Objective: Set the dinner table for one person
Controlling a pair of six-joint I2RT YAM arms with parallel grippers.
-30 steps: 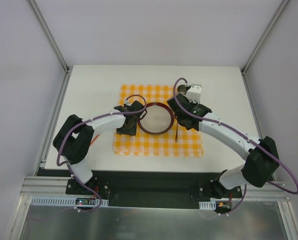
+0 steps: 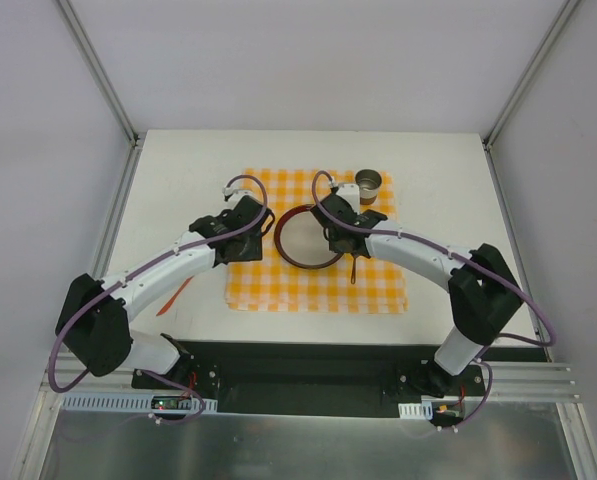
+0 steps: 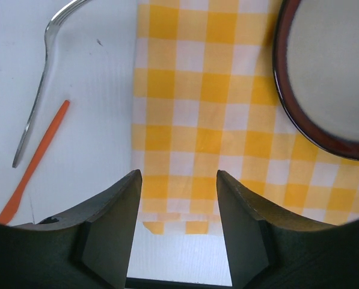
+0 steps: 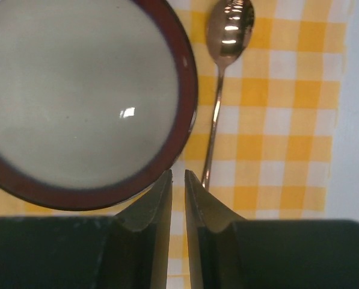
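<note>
On the yellow checked placemat [image 2: 268,290] lies a cream plate with dark red rim [image 2: 308,240]. A spoon [image 4: 227,36] lies just right of the plate. Off the mat to the left lie a steel utensil [image 3: 42,78], its head out of view, and an orange-red utensil [image 3: 35,162]. A metal cup [image 2: 368,182] stands at the mat's back right. My left gripper hangs open over the mat's left side, nothing between its fingers. My right gripper is slightly open over the plate's right rim, nothing visible between its fingers.
The white table [image 2: 183,150] is clear at the back left and along the right side. Walls surround it at the back and sides.
My right gripper has moved left from near the cup to over the plate. My left gripper has drawn slightly back leftward.
</note>
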